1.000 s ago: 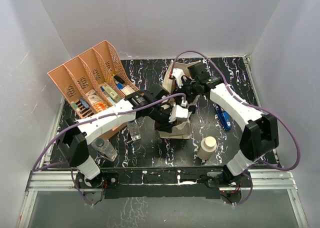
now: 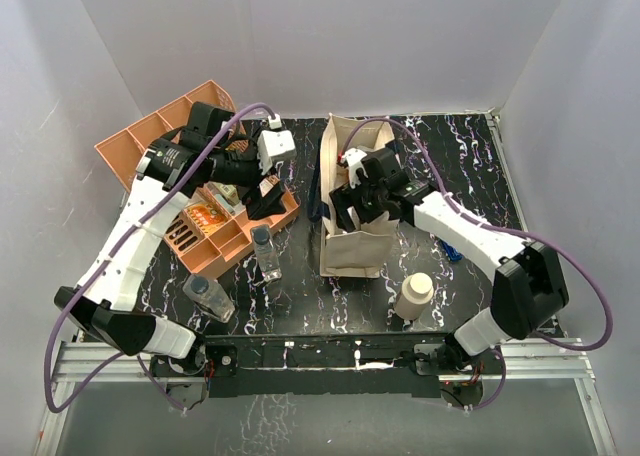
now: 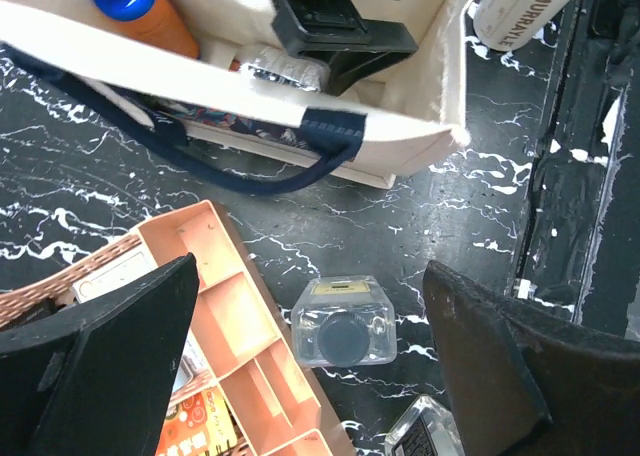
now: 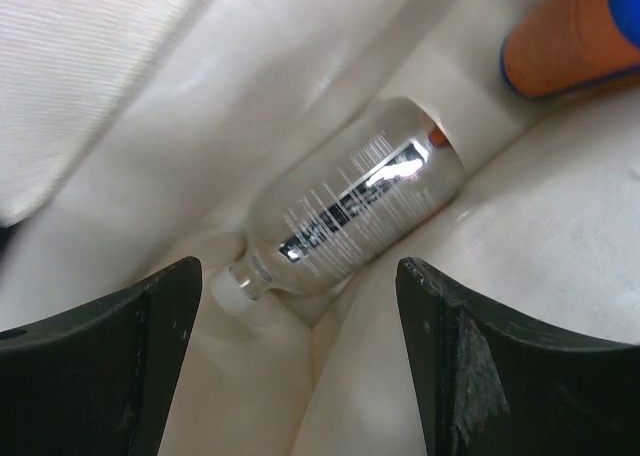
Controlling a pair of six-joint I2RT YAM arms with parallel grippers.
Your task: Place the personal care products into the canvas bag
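The canvas bag (image 2: 353, 252) stands in the middle; my right gripper (image 2: 357, 201) is down inside it, part open, above a clear bottle (image 4: 340, 206) lying on the bag floor beside an orange bottle with blue cap (image 4: 560, 41); nothing shows between its fingers. My left gripper (image 2: 263, 198) hangs open above the orange organizer, left of the bag, with a square clear bottle (image 3: 343, 321) below it in the left wrist view. Another clear bottle (image 2: 210, 301) stands at front left, and a white bottle (image 2: 414, 294) at front right.
The orange organizer (image 2: 152, 128) with packets fills the back left. A blue item (image 2: 450, 251) lies right of the bag, partly hidden by the right arm. Bare marble table shows at back right and in front of the bag. Walls surround the table.
My left gripper has withdrawn from the bag leftward to over the organizer. My right gripper has moved forward and lower within the bag.
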